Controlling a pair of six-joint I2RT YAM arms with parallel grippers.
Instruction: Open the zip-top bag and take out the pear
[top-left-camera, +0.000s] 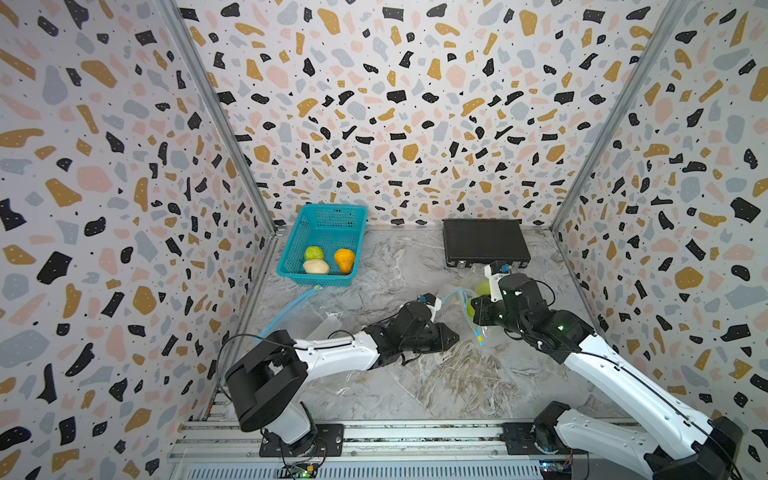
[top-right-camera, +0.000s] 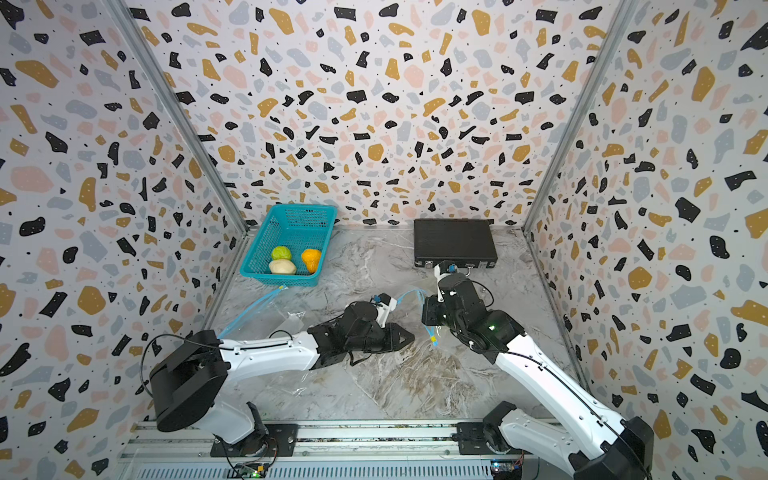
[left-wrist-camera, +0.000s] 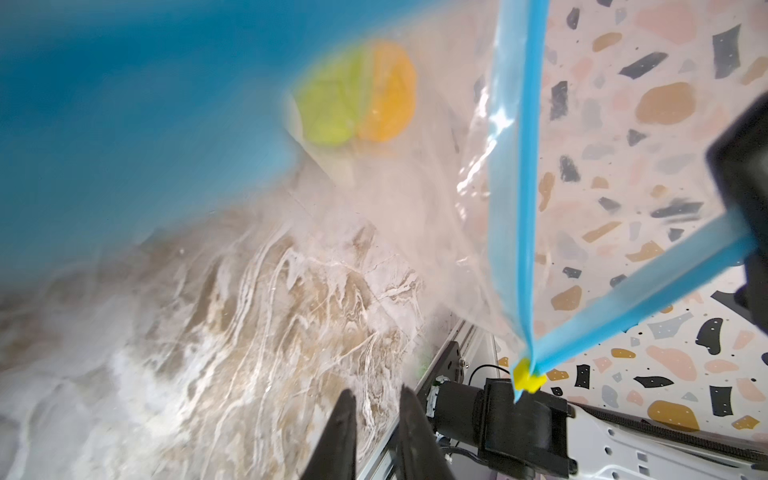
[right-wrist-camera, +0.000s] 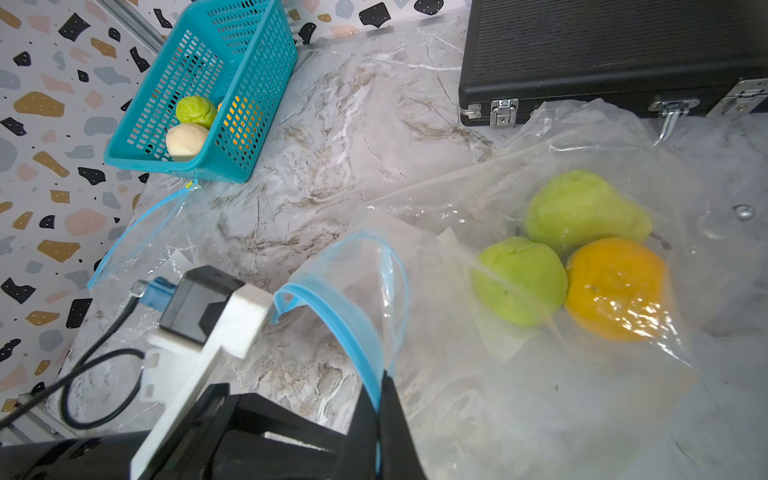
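Note:
The green pear (right-wrist-camera: 588, 212) lies inside the clear bag, beside a round green fruit (right-wrist-camera: 520, 280) and an orange one (right-wrist-camera: 616, 288). My right gripper is shut on the blue zip strip (right-wrist-camera: 344, 324) of the bag (right-wrist-camera: 448, 200). The strip bows into a loop, so the mouth gapes. A yellow slider (left-wrist-camera: 529, 376) sits at the strip's corner in the left wrist view. My left gripper is low in front of the mouth, its fingertips slightly apart, with marble showing between them. Whether clear film lies there cannot be told.
A teal basket (top-left-camera: 321, 216) with several fruits stands at the back left. The black case (top-left-camera: 484, 241) is close behind the bag. Another blue-edged clear bag (right-wrist-camera: 132, 228) lies flat on the left.

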